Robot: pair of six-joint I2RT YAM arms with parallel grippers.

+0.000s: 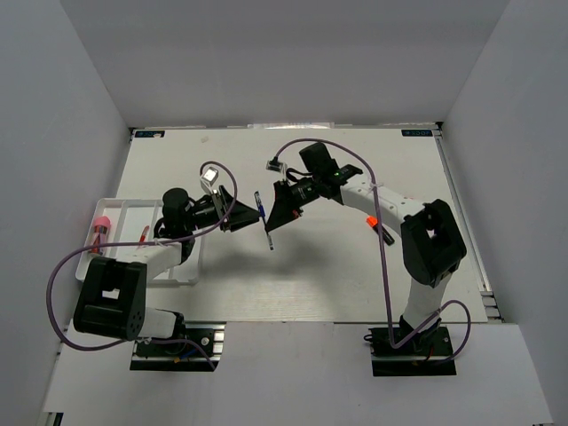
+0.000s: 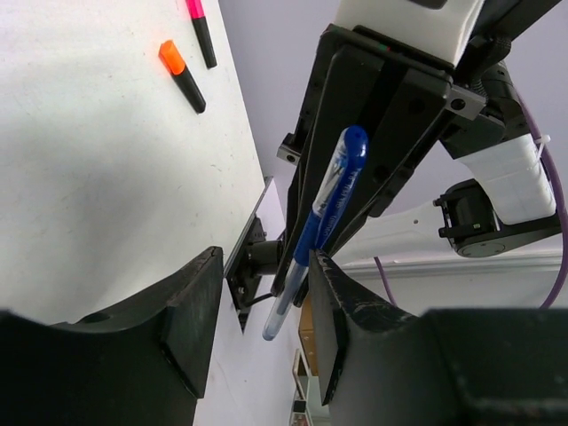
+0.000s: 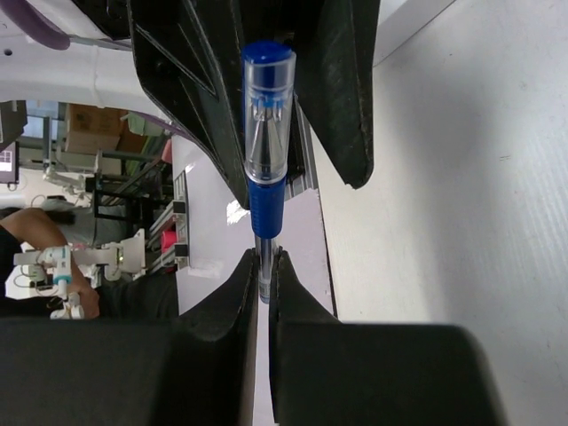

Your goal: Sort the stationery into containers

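Note:
A clear and blue pen (image 1: pixel 262 211) stands tilted between my two arms, over the middle of the table. My right gripper is shut on its lower part, and the blue-capped end (image 3: pixel 268 55) sticks out beyond the fingers. Close by on the other side, my left gripper is open. In the left wrist view the pen (image 2: pixel 330 197) crosses near its right fingertip; whether it passes between the fingers I cannot tell. The white tray (image 1: pixel 196 266) lies at the left, partly hidden by my left arm. It holds a pink item (image 1: pixel 102 222) and a red one (image 1: pixel 144 233).
An orange-and-black marker (image 2: pixel 182 76) lies on the table's right side, with a pink-and-black one (image 2: pixel 202 34) farther off. My right arm partly covers that area in the top view. The front middle of the table is clear.

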